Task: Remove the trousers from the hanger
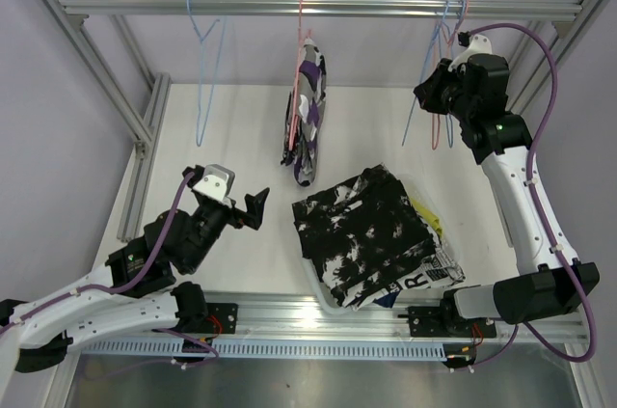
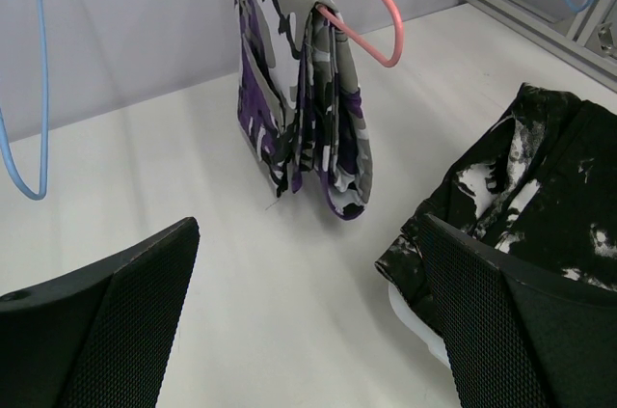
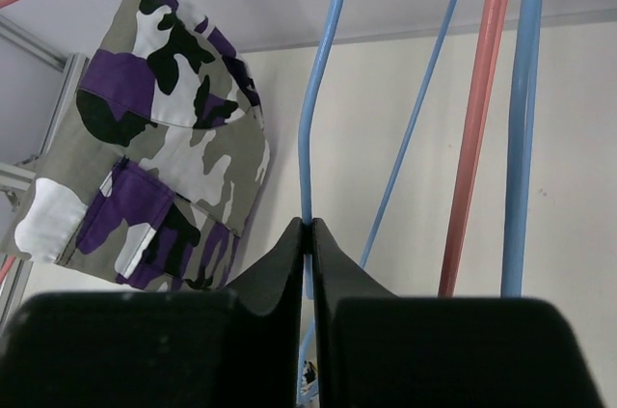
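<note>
Grey, white and purple camouflage trousers [image 1: 308, 109] [image 2: 299, 80] [image 3: 145, 138] hang on a pink hanger [image 2: 371, 3] at the middle of the rail. My left gripper [image 1: 253, 205] stands open low at the left, apart from the trousers, with nothing between its fingers. My right gripper [image 1: 424, 92] is high at the right among empty blue and pink hangers, its fingertips shut at the thin wire of a blue hanger [image 3: 323, 70]; whether it grips the wire I cannot tell for sure.
Dark patterned cloths [image 1: 357, 234] lie in a white bin below, with yellow fabric at its right. An empty blue hanger [image 1: 202, 80] hangs at the left of the rail [image 1: 241, 5]. The white floor is clear at the left.
</note>
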